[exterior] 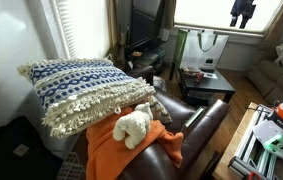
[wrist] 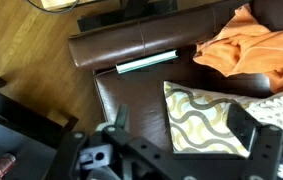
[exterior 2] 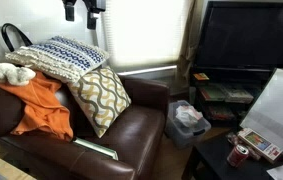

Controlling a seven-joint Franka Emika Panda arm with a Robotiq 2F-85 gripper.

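High above a brown leather armchair [exterior 2: 141,125], my gripper [exterior 2: 80,20] hangs open, with clear space between its fingers in the wrist view. A patterned cushion [wrist: 196,120] in yellow, grey and white lies below it on the seat. Resting over that cushion is a blue-and-white fringed pillow [exterior 2: 63,57]. An orange cloth [exterior 2: 38,105] drapes the backrest, and a white plush toy [exterior: 134,125] lies on it. A pale flat strip [wrist: 146,62] rests along the seat by an armrest. The gripper touches none of these.
A dark side table [exterior: 206,83] stands beside the chair, carrying a red can [exterior 2: 239,155] and a small box [exterior 2: 261,144]. A grey bin [exterior 2: 186,122] sits on the floor near a TV [exterior 2: 246,43]. Wooden floor [wrist: 51,75] shows bare between chair and table.
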